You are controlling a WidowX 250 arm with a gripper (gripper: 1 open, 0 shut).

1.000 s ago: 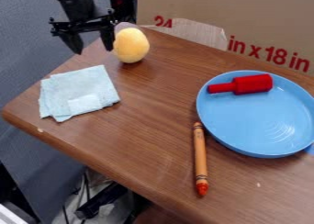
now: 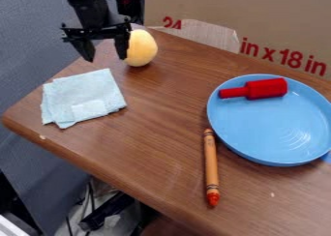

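Observation:
My black gripper is at the top left, open, with its two fingers pointing down beside a yellow ball-like object and above the table's back-left area. A light blue folded cloth lies on the wooden table below the gripper. On the right, a blue plate holds a red cylindrical object with a short handle. An orange crayon with a red tip lies left of the plate.
A large cardboard box with red lettering stands along the back. The middle of the table is clear. The table's left edge borders a grey surface.
My gripper has moved slightly lower and a little to the right over the last second. The objects on the table have not visibly moved.

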